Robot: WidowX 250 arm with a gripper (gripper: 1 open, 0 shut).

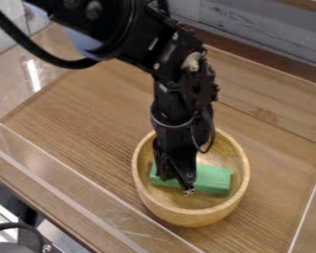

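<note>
A round tan bowl (196, 211) rests on the wooden table, with a green rectangular block (209, 180) lying inside it. My black gripper (182, 184) reaches down from the top into the bowl, its fingertips low over the left part of the block. The fingers look close together; whether anything is between them is hard to tell, as the gripper covers part of the block.
The wooden table (75, 109) is clear to the left and behind the bowl. A pale back wall (267, 40) runs along the upper right. The table's edge and cables show at the lower left.
</note>
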